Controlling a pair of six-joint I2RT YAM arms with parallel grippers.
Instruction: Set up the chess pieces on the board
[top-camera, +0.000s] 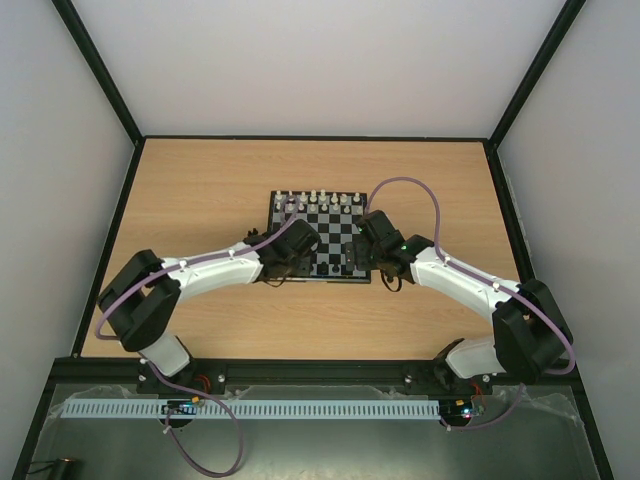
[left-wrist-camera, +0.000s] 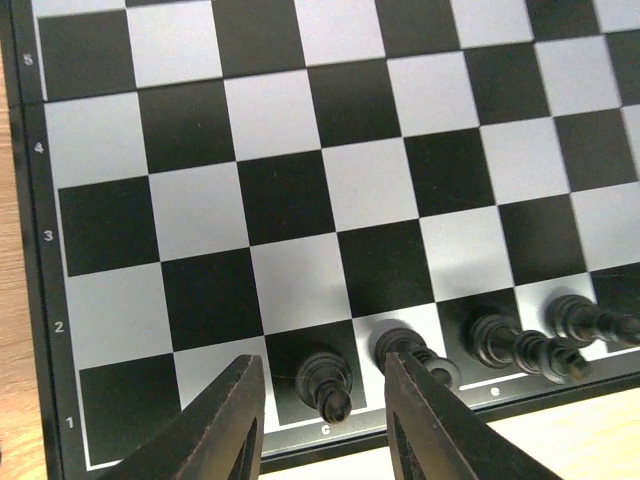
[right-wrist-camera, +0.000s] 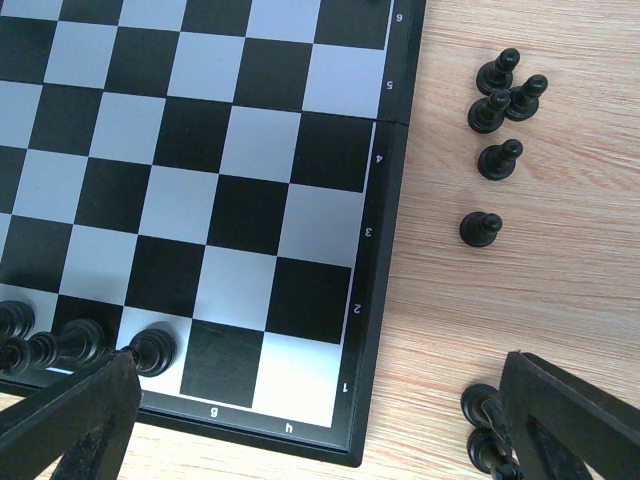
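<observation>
The chessboard (top-camera: 330, 230) has white pieces along its far side. In the left wrist view, black pieces stand along the near row: one (left-wrist-camera: 330, 390) at c, just beyond my left gripper, others (left-wrist-camera: 530, 350) to its right. That gripper's fingers are parted, with no piece clearly held. My right gripper stands wide open over the board's right edge; black pieces (right-wrist-camera: 150, 350) are at its left finger, and squares g and h below it are empty.
Several loose black pieces (right-wrist-camera: 497, 160) stand on the wood (right-wrist-camera: 520, 280) right of the board, two more (right-wrist-camera: 485, 440) by the right finger. The middle squares of the board are clear.
</observation>
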